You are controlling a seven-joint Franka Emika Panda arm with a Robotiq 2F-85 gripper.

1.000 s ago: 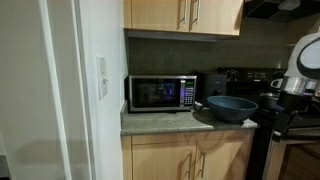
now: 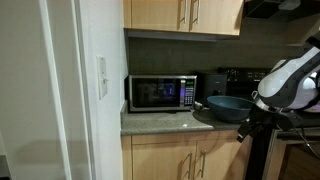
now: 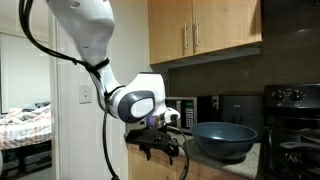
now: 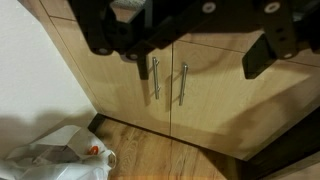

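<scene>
My gripper is open, with nothing between its dark fingers. In the wrist view it points down toward the light wood lower cabinet (image 4: 222,100), whose two upright metal handles, the left one (image 4: 156,78) and the right one (image 4: 183,84), show in the gap, apart from the fingers. Exterior view 2 has the gripper (image 3: 160,156) in front of the counter, near its edge. A large dark blue tub (image 3: 222,140) stands on the counter, partly behind the arm in exterior view 1.
A microwave (image 2: 162,93) sits at the counter's left, with bare grey countertop (image 2: 155,124) before it. The stove (image 3: 290,120) is at the right. A white plastic bag (image 4: 62,150) lies on the wooden floor (image 4: 150,152) by the wall. Upper cabinets (image 2: 158,14) hang above.
The arm has moved left from the stove side in exterior view 1, now partly overlapping the tub. The tub, microwave and cabinet doors look unchanged.
</scene>
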